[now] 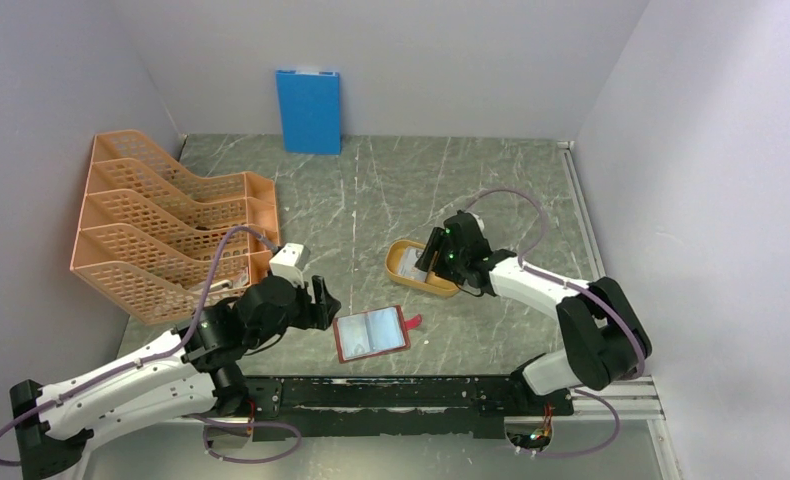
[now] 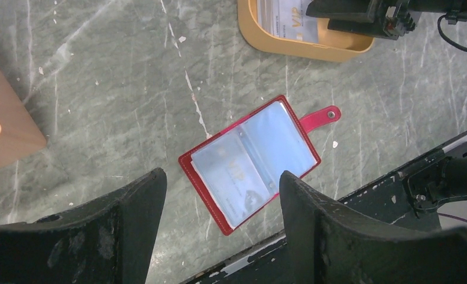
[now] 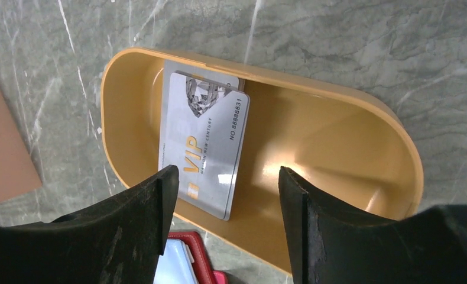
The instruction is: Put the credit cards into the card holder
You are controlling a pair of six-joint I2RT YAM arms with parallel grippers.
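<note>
Silver VIP credit cards (image 3: 201,142) lie overlapped in one end of a small orange tray (image 3: 331,87). My right gripper is over that tray, its fingers apart with no card between them. The card holder (image 2: 249,163), red with clear pockets and a snap strap (image 2: 320,119), lies spread flat on the table; a VIP card seems to show through one pocket. To the left of the holder in the top view, my left gripper (image 1: 329,305) hangs open and empty.
An orange slotted rack (image 1: 176,225) fills the left side of the table. A blue board (image 1: 309,112) stands against the back wall. The grey table (image 1: 371,190) is bare behind the tray, and a black rail (image 1: 371,390) runs along the front.
</note>
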